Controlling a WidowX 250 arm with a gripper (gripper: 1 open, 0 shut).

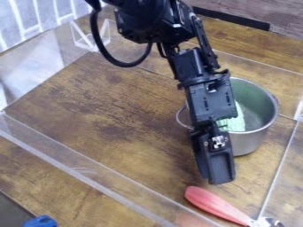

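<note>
The black arm reaches down from the top centre, and its gripper (213,155) hangs low over the wooden floor in front of a metal pot (252,125). The pot holds something pale green, partly hidden behind the arm. Below the gripper lies a red-handled utensil (213,203) with a metal end at the bottom right. The gripper is seen side-on, so the gap between its fingers is hard to make out; nothing held is visible.
Clear plastic walls (89,184) edge the wooden work area. The wood on the left is bare. A blue object (39,221) sits at the bottom left corner.
</note>
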